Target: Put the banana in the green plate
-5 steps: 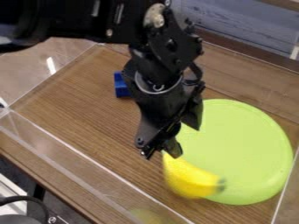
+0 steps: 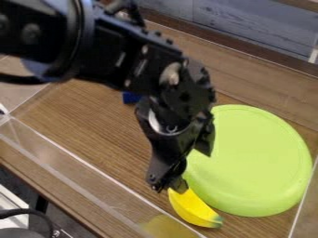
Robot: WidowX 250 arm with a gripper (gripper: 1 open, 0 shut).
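Observation:
The yellow banana lies on the wooden surface along the near-left rim of the green plate, outside the plate's middle. Its darker greenish tip points toward the lower right. My black gripper points down at the banana's upper end and covers part of it. The fingers overlap one another from this angle, so their opening is hard to judge. No banana hangs from them. Nothing shows on the plate's visible part.
A blue block sits behind the arm, mostly hidden. A clear raised edge runs along the wooden surface's near-left side, close to the banana. Bare wood lies left of the gripper.
A second ago the banana was blurred in motion below the gripper, overlapping the plate's lower-left part; now it lies at the rim. The gripper is lower now than a second ago.

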